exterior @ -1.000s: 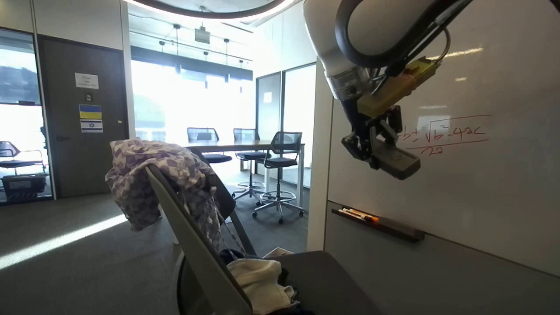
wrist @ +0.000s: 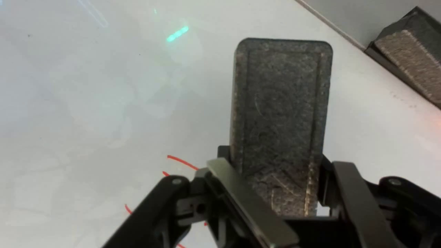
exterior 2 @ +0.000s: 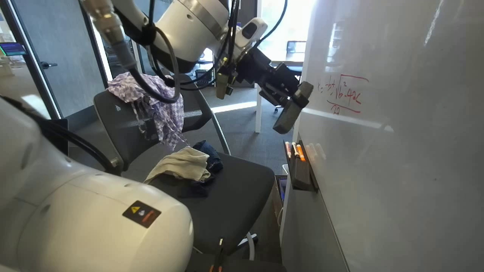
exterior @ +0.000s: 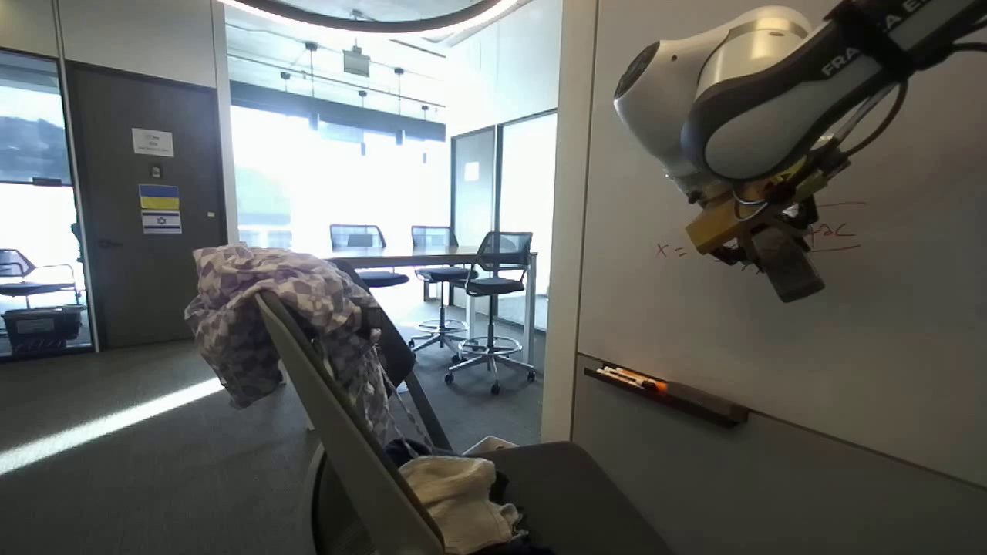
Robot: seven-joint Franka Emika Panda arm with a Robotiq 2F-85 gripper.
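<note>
A dark grey block, looking like a whiteboard eraser, is clasped between the two fingers of my gripper. In the wrist view its long flat body points away from the fingers. The second exterior view shows the eraser hanging tilted near the whiteboard; whether it touches the surface I cannot tell. A red handwritten formula is on the board, to the right of the gripper in that view. In the first exterior view, the arm and gripper cover much of the writing. Some red strokes show beside the left finger.
A ledge with several markers runs along the board's lower edge. A dark chair stands close by, with a checked cloth over its back and a beige cloth on its seat. Upper board is bare.
The arm has moved right in the first exterior view, and the gripper has turned. The eraser, still held, has swung to point more downward. More of the formula is now covered.
</note>
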